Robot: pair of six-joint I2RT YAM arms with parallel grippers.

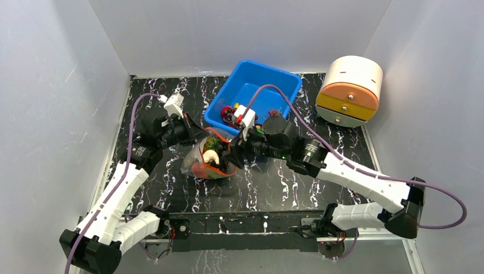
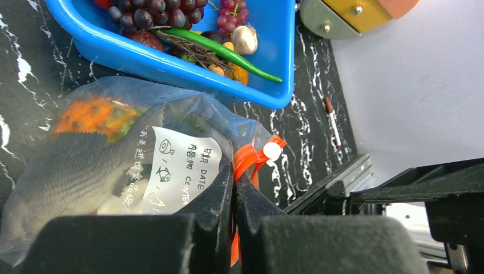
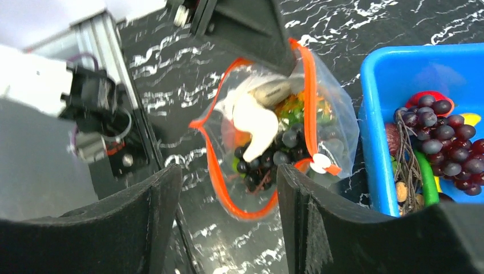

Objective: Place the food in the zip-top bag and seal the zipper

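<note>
A clear zip top bag with an orange zipper rim stands with its mouth gaping. Inside show a pale curved piece, dark grapes and other food. At the rim's far side, my left gripper is shut on the bag's edge, the orange strip showing along its fingers. A white slider sits on the zipper close by. My right gripper is open before the mouth, nothing between its fingers. Through the clear side, a printed label and a grey fish shape are visible.
Just behind the bag stands a blue bin holding grapes, a green pepper and a garlic bulb. A small drawer unit is at the back right. The dark tabletop is clear at front right except for a marker.
</note>
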